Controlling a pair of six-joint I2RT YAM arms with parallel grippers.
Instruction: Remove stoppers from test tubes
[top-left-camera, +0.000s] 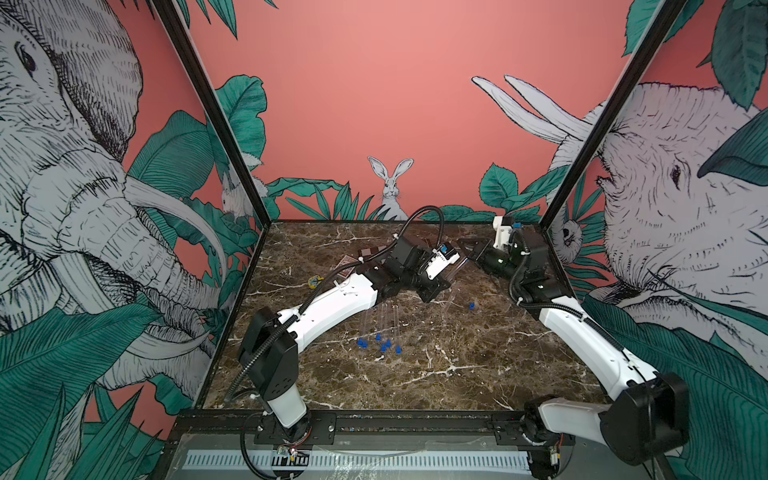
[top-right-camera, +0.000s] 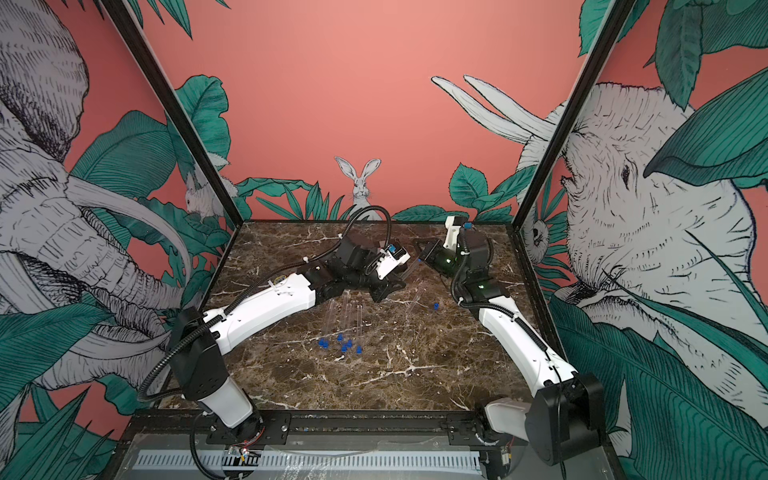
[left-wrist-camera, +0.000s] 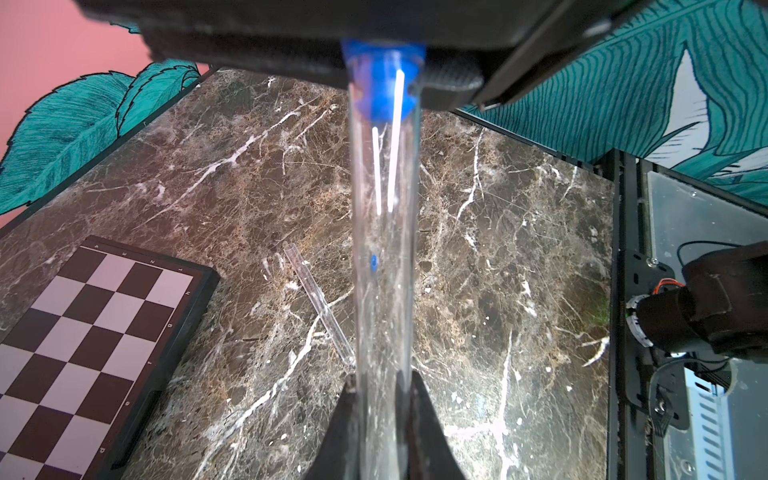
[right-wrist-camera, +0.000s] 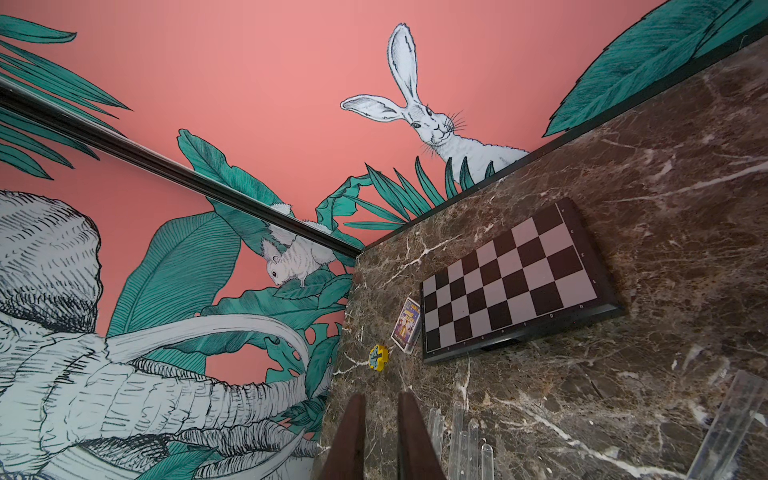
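Observation:
In the left wrist view my left gripper is shut on an upright clear test tube (left-wrist-camera: 384, 184); its blue stopper (left-wrist-camera: 386, 88) is at the top, against black parts of what appears to be my right gripper. In the right wrist view my right gripper has a gap between its fingers; whether the stopper sits lower between them is hidden. Several clear tubes (right-wrist-camera: 472, 448) lie on the table, with a single tube (left-wrist-camera: 320, 300) apart from them. Several loose blue stoppers (top-left-camera: 384, 345) lie near the front middle.
A chessboard (right-wrist-camera: 504, 284), a yellow object (right-wrist-camera: 378, 357) and a card pack (right-wrist-camera: 405, 324) are at the back left. The table (top-left-camera: 496, 360) is clear at front right. Both arms meet above the back middle.

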